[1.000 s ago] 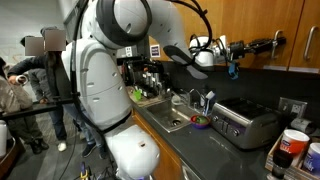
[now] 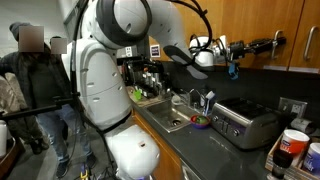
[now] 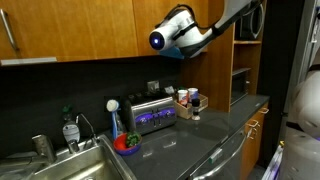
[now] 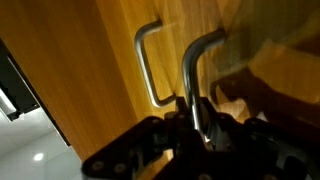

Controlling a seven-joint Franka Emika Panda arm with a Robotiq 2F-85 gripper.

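Against the wooden upper cabinets [image 2: 255, 22] my gripper [image 2: 277, 40] is raised high at the right in exterior view 1. A curved metal handle [image 4: 190, 68] runs down between its fingers in the wrist view, and the fingers are shut on it. To its left is a second metal handle [image 4: 147, 68], clear of the fingers. In exterior view 1 another bar handle [image 2: 309, 43] shows on the door to the right. The cabinet doors look closed there. Exterior view 2 shows the white arm [image 3: 170, 30] near the cabinets, with the fingers out of sight.
Below, on the dark counter [image 3: 185, 155], stand a silver toaster [image 3: 152, 113], a red bowl [image 3: 127, 143] and a wooden box [image 3: 200, 101] with cups. A sink [image 3: 85, 165] lies to the left. People [image 2: 38, 80] stand at the far left of exterior view 1.
The arm and gripper look still at the cabinet. Only the people at the far left have shifted slightly.
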